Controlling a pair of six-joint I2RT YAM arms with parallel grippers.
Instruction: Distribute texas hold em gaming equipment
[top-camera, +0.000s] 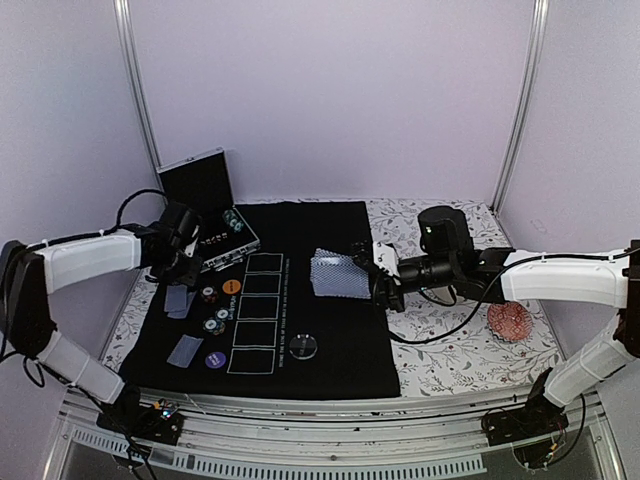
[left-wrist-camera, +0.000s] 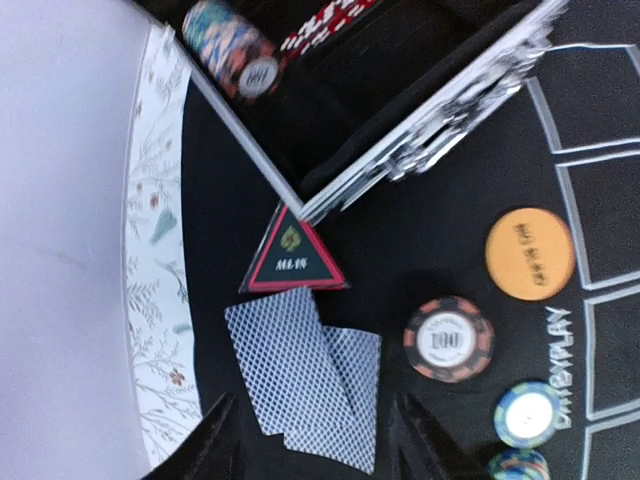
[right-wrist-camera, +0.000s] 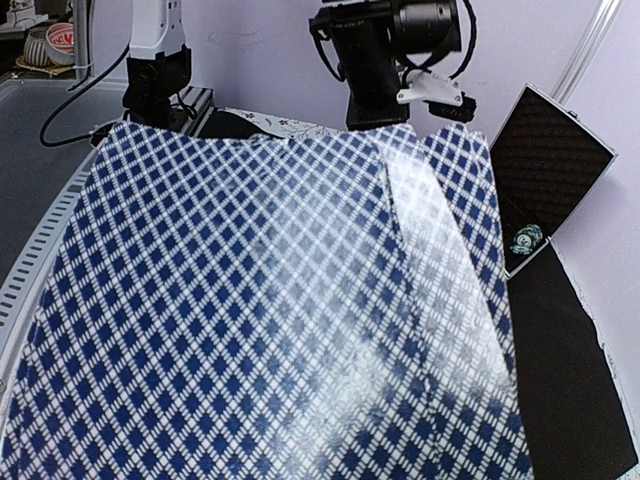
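Two playing cards with checked backs (left-wrist-camera: 285, 355) lie overlapping on the black mat, just below the triangular ALL IN marker (left-wrist-camera: 292, 258). Over them is my left gripper, its fingers apart and nothing between them. My right gripper (top-camera: 378, 278) is shut on a fanned deck of cards (top-camera: 338, 275) above the mat's right side. Blue-and-white card backs (right-wrist-camera: 250, 300) fill most of the right wrist view and hide that gripper's fingers. Another pair of cards (top-camera: 186, 350) rests nearer the mat's front left.
The open chip case (top-camera: 228, 240) stands at the back left, close to the left gripper. An orange BIG BLIND disc (left-wrist-camera: 530, 254) and several chips (left-wrist-camera: 448, 340) lie right of the cards. A clear disc (top-camera: 303, 346) and a red-patterned round thing (top-camera: 509, 321) are elsewhere.
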